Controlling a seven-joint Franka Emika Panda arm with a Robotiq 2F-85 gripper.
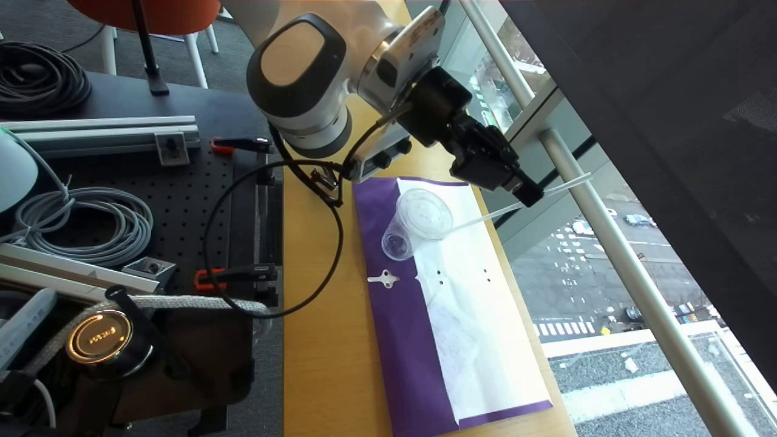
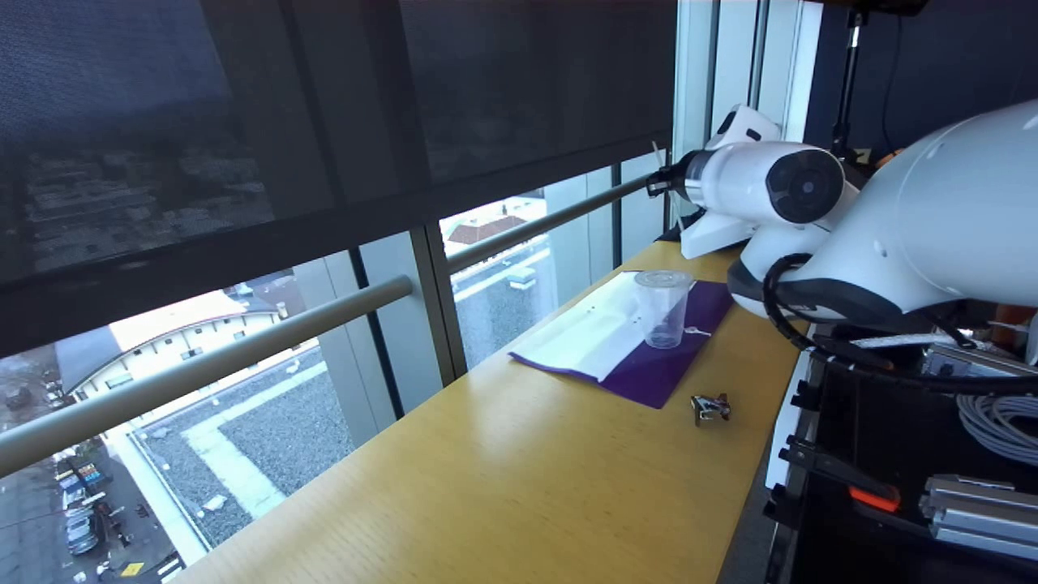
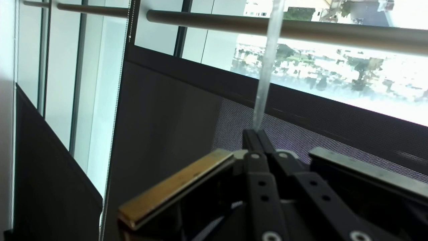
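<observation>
My gripper is shut on a thin translucent straw (image 3: pixel 269 56), which juts out from the fingertips in the wrist view. In exterior view 1 the straw (image 1: pixel 481 220) reaches out on both sides of the gripper (image 1: pixel 530 190), its lower end pointing down-left toward the cup. A clear plastic cup (image 1: pixel 408 229) with a lid (image 1: pixel 426 212) stands upright on the purple and white sheet. From this angle the straw's end overlaps the lid's edge; in exterior view 2 the gripper (image 2: pixel 657 183) is high above and behind the cup (image 2: pixel 663 316), with the straw apart from it.
A small metal key-like piece (image 1: pixel 383 279) lies on the purple sheet (image 1: pixel 397 342). A metal staple remover (image 2: pixel 710 408) sits on the wooden ledge (image 2: pixel 545 467). The window rail (image 1: pixel 619 226) runs close beside the gripper. The ledge's near part is bare in exterior view 2.
</observation>
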